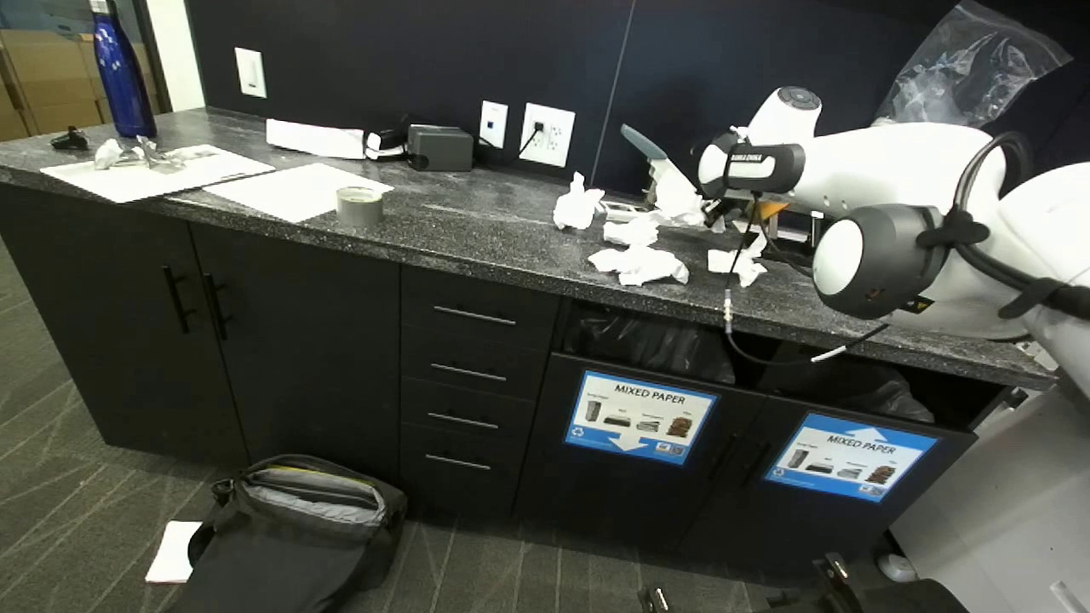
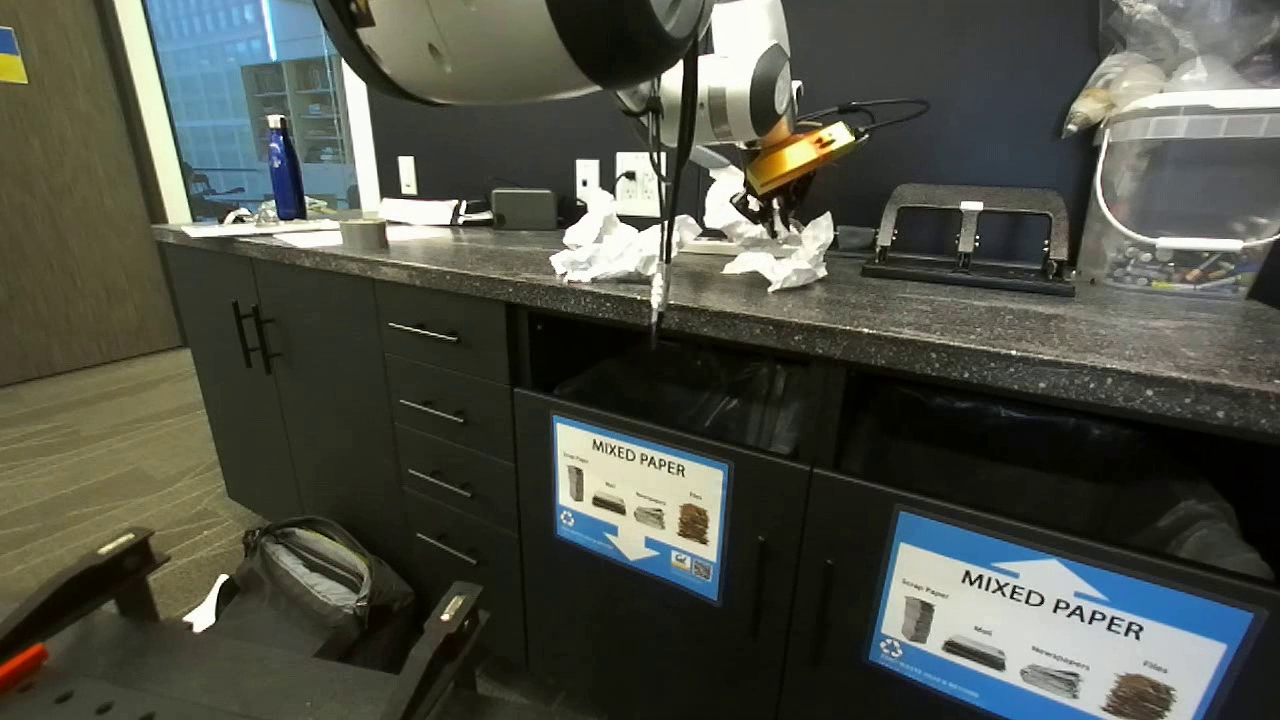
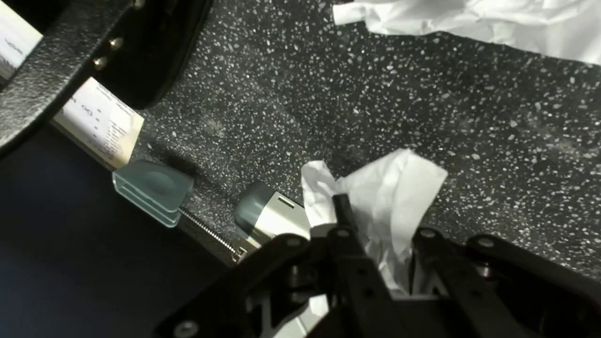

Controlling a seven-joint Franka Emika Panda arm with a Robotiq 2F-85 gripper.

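Crumpled white paper sticks up between the fingers of my gripper, which is shut on it in the wrist view. From the side, that paper shows just left of the wrist, close to the back wall and in front of a stapler's raised arm. In exterior view 2 the gripper points down low over the counter, partly behind another crumpled sheet. More crumpled paper lies on the counter: one piece at the left, others nearer the front edge.
A black hole punch and a clear bucket stand to the right. Open bin slots lie under the counter's front edge. Farther left are a tape roll, flat sheets and a blue bottle. The counter between tape and crumpled paper is clear.
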